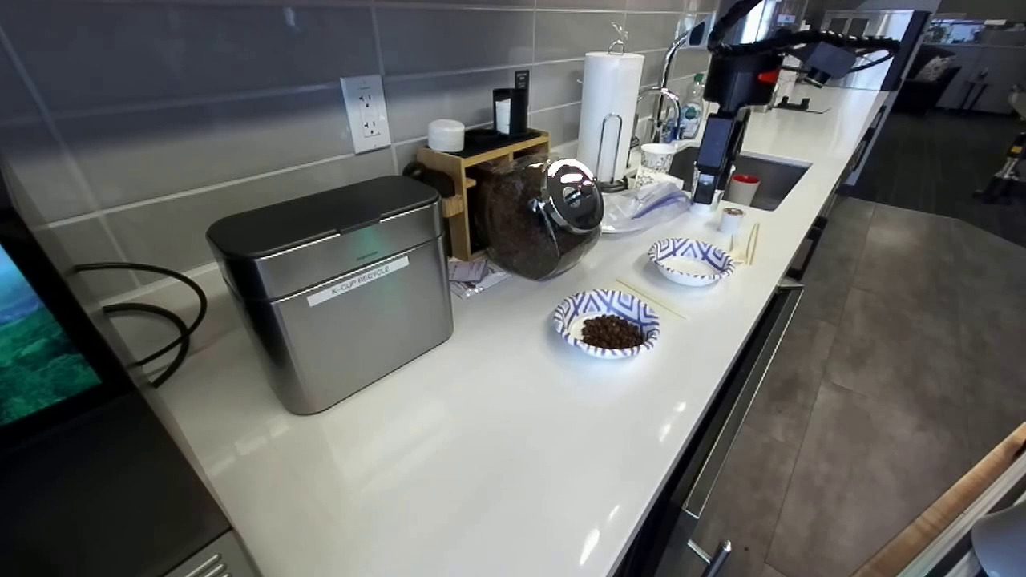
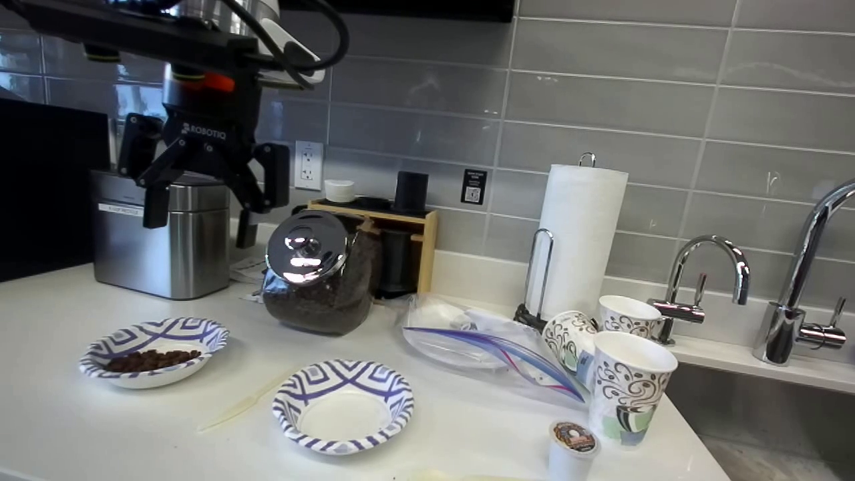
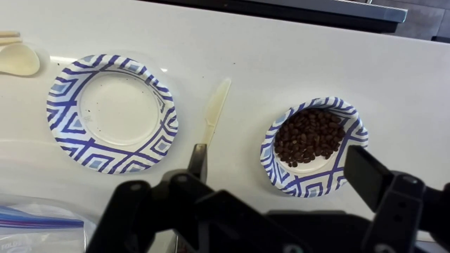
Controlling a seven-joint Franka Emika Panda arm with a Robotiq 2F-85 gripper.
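Observation:
High above the counter hangs my gripper (image 2: 200,220), its fingers spread wide and nothing held between them. From the wrist view, a patterned paper bowl of dark coffee beans (image 3: 310,137) lies below, partly between the fingers, with the right finger (image 3: 365,177) overlapping its lower right rim. An empty bowl of the same pattern (image 3: 120,111) is to the left. Between the two bowls lies a pale knife (image 3: 216,107), whose lower end the left finger (image 3: 198,162) hides. A pale spoon (image 3: 19,59) is at the left edge.
A glass jar of beans (image 2: 324,288) leans near the wooden shelf (image 2: 429,252). Around the sink side are a plastic bag (image 2: 489,341), paper cups (image 2: 629,385), a coffee pod (image 2: 571,453) and a paper towel roll (image 2: 581,236). Before the steel bin (image 1: 370,327), the counter is clear.

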